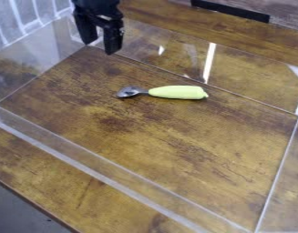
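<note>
A spoon [176,92] with a pale green handle and a small metal bowl lies flat on the wooden table, its bowl toward the left. My black gripper [100,36] hangs at the top left, above and behind the spoon, apart from it. It is open, with nothing seen between its fingers.
Clear plastic walls [29,64] enclose the work area on several sides. The wooden table [138,155] is bare around the spoon. A dark strip [236,11] runs along the back at the upper right, and white railings show at the upper left.
</note>
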